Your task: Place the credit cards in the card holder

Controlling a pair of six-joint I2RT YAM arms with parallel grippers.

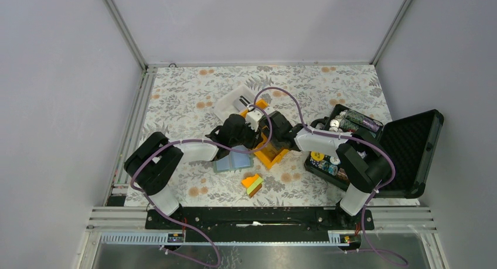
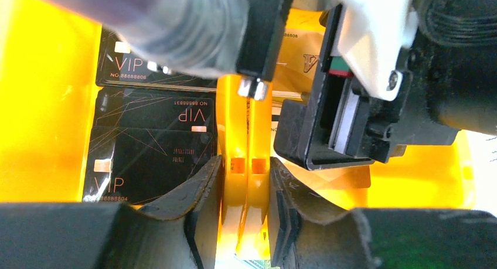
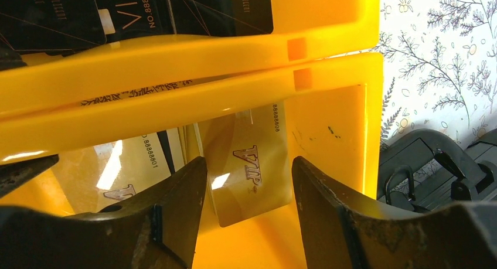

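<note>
Two yellow trays, the card holder (image 3: 368,140), sit side by side at the table's centre, holding black VIP cards (image 2: 149,163) and gold VIP cards (image 3: 120,169). My left gripper is shut on the adjoining rims of the holder, between the black and gold cards. My right gripper is part open over the gold compartment, its fingers either side of a gold card (image 3: 243,187); whether they touch it I cannot tell. In the top view both grippers meet over the holder and hide much of it.
An open black case (image 1: 404,163) full of items fills the right. A white tray (image 1: 228,99) lies behind the holder, blue-grey panels (image 1: 240,160) left front, small coloured blocks (image 1: 254,184) at the front. The back corners are clear.
</note>
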